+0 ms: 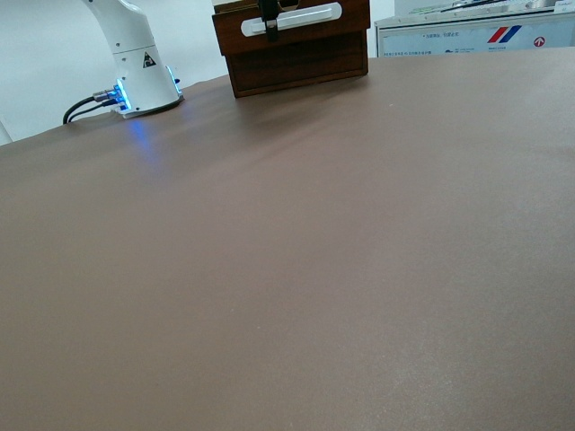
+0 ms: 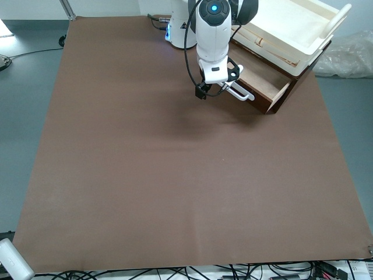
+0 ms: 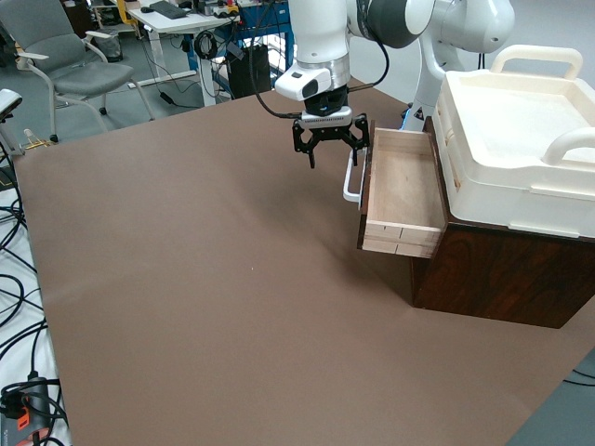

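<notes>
A small wooden cabinet has a drawer pulled out, empty where visible, with a white handle on its front. My black gripper hangs just in front of that drawer, near the handle; in the top view only a black part shows at the handle, cut by the frame edge. The right view shows its fingers pointing down, apart, with nothing visible between them; in the left view the arm hides much of it.
A white lidded bin or tray rests on the cabinet. The brown table is otherwise clear. Cables run along one edge beyond the table.
</notes>
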